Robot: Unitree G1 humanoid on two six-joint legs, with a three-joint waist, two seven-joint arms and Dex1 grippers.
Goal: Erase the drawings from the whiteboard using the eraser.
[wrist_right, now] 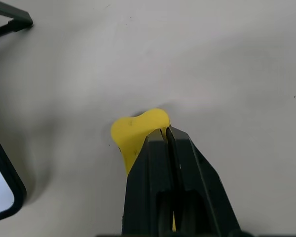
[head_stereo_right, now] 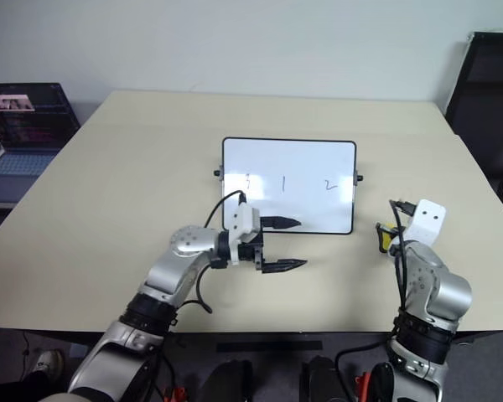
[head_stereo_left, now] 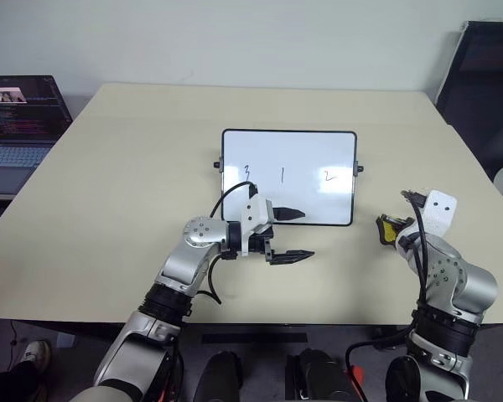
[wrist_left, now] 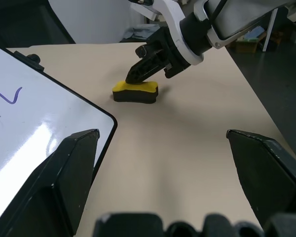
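The eraser [wrist_left: 136, 92], yellow on top and black below, lies flat on the table to the right of the whiteboard [head_stereo_left: 264, 155]. In the right wrist view my right gripper is shut, its fingertips pressed together with nothing between them. It stands above the eraser [wrist_right: 140, 127] and hides much of its yellow top. Purple marks 3, 1 and 2 stand in a row on the board; part of one mark [wrist_left: 9, 97] shows in the left wrist view. My left gripper [head_stereo_left: 308, 235] is open and empty near the board's lower edge.
A laptop [head_stereo_left: 21, 134] sits off the table's left side. Dark panels stand beyond the right edge. The table [head_stereo_left: 134, 209] is bare to the left of the board, and clear behind it.
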